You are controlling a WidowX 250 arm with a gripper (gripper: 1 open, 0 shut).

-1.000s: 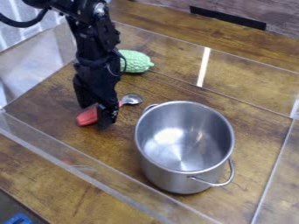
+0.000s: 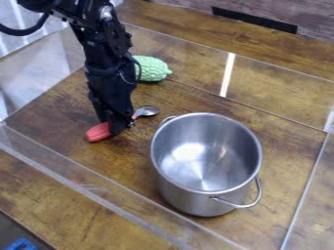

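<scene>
My black gripper [image 2: 112, 121] is low over the wooden table, its fingertips down at a small red object [image 2: 98, 132], which pokes out to the lower left. The fingers look closed around it, though the dark fingers hide the contact. A silver spoon-like piece [image 2: 146, 111] shows just right of the fingers, partly hidden by them; I cannot tell whether it joins the red piece. A large steel pot [image 2: 206, 166] stands to the right.
A pale green cob-like object [image 2: 152, 69] lies behind the arm to the right. The upper right of the table [image 2: 274, 78] is clear. Transparent edging runs along the left and front.
The gripper has shifted very slightly at the red object; the pot and green object are unmoved.
</scene>
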